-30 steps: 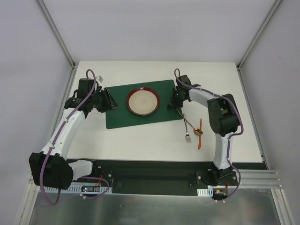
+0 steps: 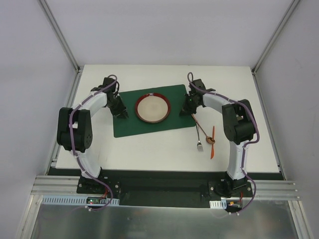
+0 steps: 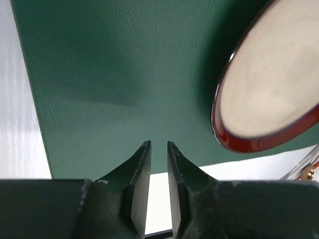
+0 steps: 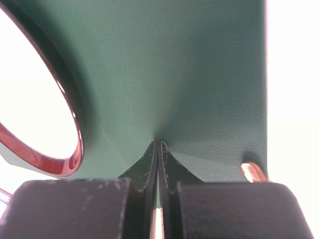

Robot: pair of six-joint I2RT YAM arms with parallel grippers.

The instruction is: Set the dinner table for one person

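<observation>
A cream plate with a red-brown rim [image 2: 152, 108] [image 3: 269, 74] [image 4: 35, 104] lies on the green placemat [image 2: 134, 127] [image 3: 89, 64] [image 4: 189, 64]. My left gripper [image 2: 120, 112] hovers over the mat left of the plate, fingers slightly apart and empty. My right gripper [image 2: 187, 109] is shut, nothing seen between its fingers, low over the mat right of the plate. At the front right lie a fork [image 2: 199, 146], a copper-coloured spoon [image 2: 210, 140] and an orange knife [image 2: 212, 152]; the spoon's handle reaches the mat's right edge.
The white table is clear behind the mat and along the front left and centre. Walls and metal rails border the table on the sides.
My left arm has drawn in and turned, its gripper moving right and lower over the mat. The right arm and spoon shifted very slightly.
</observation>
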